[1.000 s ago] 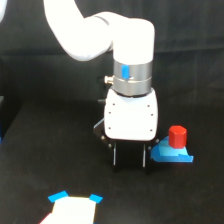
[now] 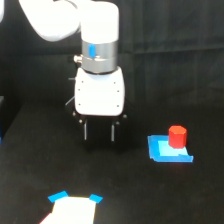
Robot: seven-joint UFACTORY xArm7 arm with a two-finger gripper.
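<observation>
A red block (image 2: 177, 136), rounded or many-sided, stands on a light blue square patch edged with darker blue tape (image 2: 157, 155) at the right. My white gripper (image 2: 99, 131) hangs over the dark table, left of the block and well apart from it. Its two thin fingers point down with a clear gap between them, and nothing shows in that gap. How high the fingertips are above the table is hard to tell.
A white piece with blue tape (image 2: 58, 196) at its corners lies at the front left, cut off by the lower edge. Bare black table (image 2: 125, 185) spreads between it and the block. A dark curtain (image 2: 165, 60) hangs behind.
My gripper has moved left and appears farther from the camera, away from the red block. The block and the taped pieces look unmoved.
</observation>
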